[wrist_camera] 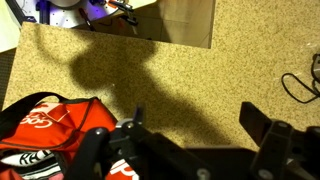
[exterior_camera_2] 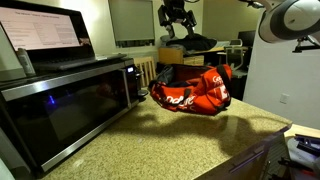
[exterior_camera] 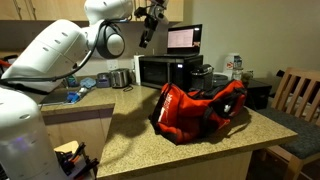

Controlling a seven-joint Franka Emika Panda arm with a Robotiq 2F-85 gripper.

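Note:
High above the counter hangs my gripper, pointing down. In the wrist view its two dark fingers stand wide apart, with only bare speckled counter showing between them. A red and black bag (exterior_camera: 192, 112) lies slumped on the counter, well below the gripper in the exterior views. Part of the same bag (wrist_camera: 75, 135) shows at the lower left of the wrist view, with white lettering and a black strap. Its inside is hidden.
A black microwave (exterior_camera_2: 82, 110) stands at the back of the counter (exterior_camera: 135, 150), with an open laptop (exterior_camera: 185, 38) on top. A toaster (exterior_camera: 121, 78) is farther left. Wooden chairs (exterior_camera: 296, 105) stand at the right. Counter in front of the microwave is clear.

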